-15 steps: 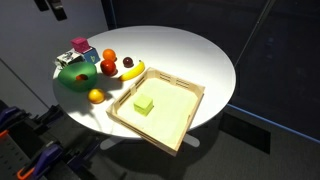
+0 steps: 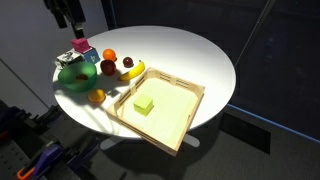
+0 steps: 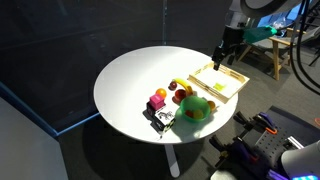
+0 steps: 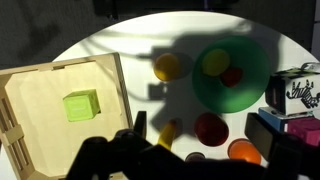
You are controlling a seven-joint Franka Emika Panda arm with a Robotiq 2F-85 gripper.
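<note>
My gripper (image 2: 71, 24) hangs high above the table, over the bowl side. In the wrist view its dark fingers (image 4: 262, 140) stand wide apart, and nothing is held between them. Below the gap lies a yellow banana (image 4: 167, 134), partly covered by the left finger. A green block (image 4: 81, 105) sits inside the shallow wooden tray (image 2: 188, 123). The green bowl (image 4: 225, 95) holds a yellow-green item (image 4: 215, 62) and a red item (image 4: 232, 76). An orange fruit (image 4: 168, 67) rests between bowl and tray, on the table.
Near the bowl are a dark red fruit (image 4: 211, 128), another orange fruit (image 4: 244, 151) and a small dark fruit (image 2: 128, 62). A black-and-white box (image 4: 292, 93), a blue box (image 2: 89, 54) and a pink block (image 2: 80, 44) stand close together. The far tabletop (image 2: 180, 45) is bare.
In exterior view 1 my gripper has moved right and down from the upper left corner. The tray, bowl, fruit and boxes stay where they were.
</note>
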